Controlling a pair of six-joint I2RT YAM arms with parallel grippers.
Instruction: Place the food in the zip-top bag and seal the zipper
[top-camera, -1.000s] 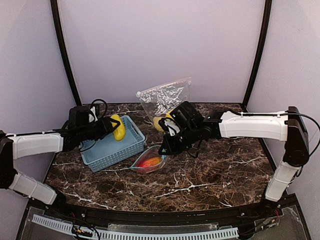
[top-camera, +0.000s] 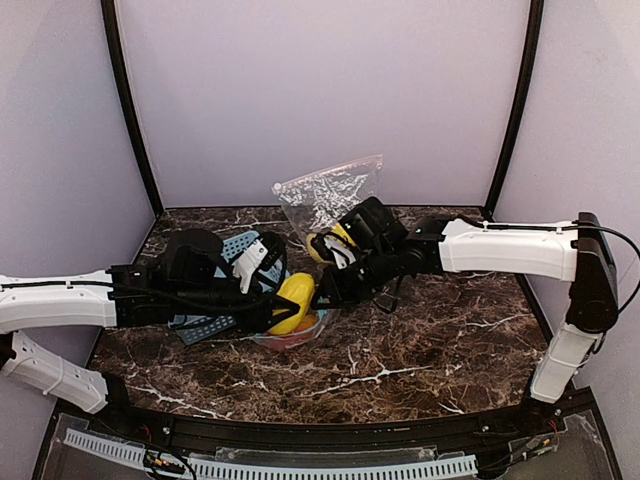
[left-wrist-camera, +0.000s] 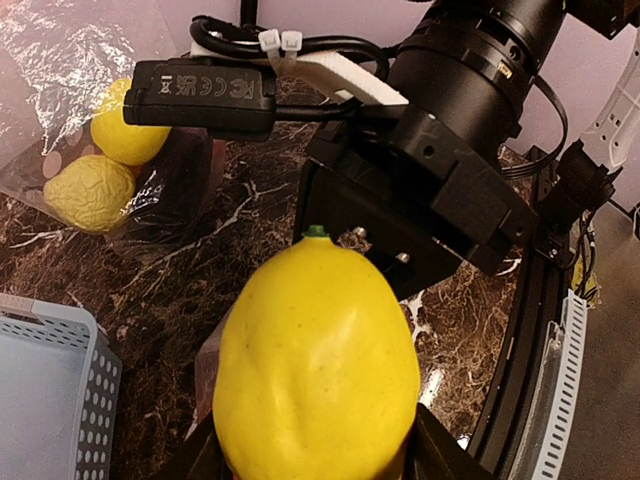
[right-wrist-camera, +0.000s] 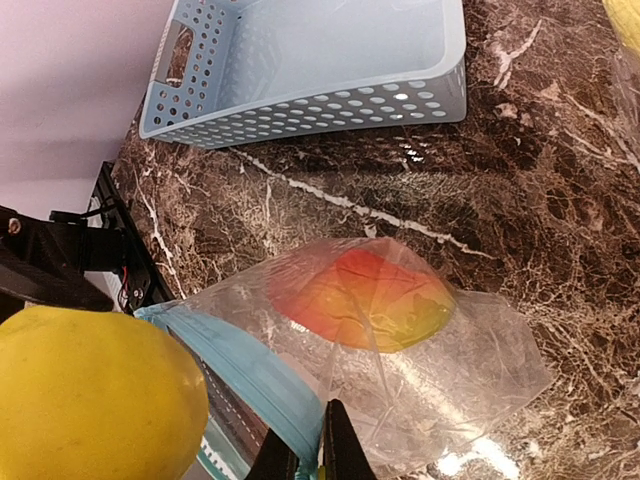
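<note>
A large yellow mango-like fruit (left-wrist-camera: 315, 360) with a green tip fills the lower middle of the left wrist view, and my left gripper (top-camera: 278, 312) is shut on it. It hangs over the mouth of a clear zip bag (top-camera: 285, 341). My right gripper is shut on the bag's light blue zipper edge (right-wrist-camera: 255, 375), holding that side up. Inside the bag lies a red and orange fruit (right-wrist-camera: 365, 300), seen through the plastic in the right wrist view. The far rim of the opening is partly hidden by the yellow fruit.
Behind the arms stands a second clear bag (top-camera: 335, 190) with yellow fruits (left-wrist-camera: 130, 125) in it. A light blue perforated basket (right-wrist-camera: 330, 105) sits at the left; its visible interior looks empty. The marble table is clear in front and at right.
From over the basket, my left gripper has carried the yellow fruit right and toward the front, to the open bag. The right arm stays nearly still at the bag's edge.
</note>
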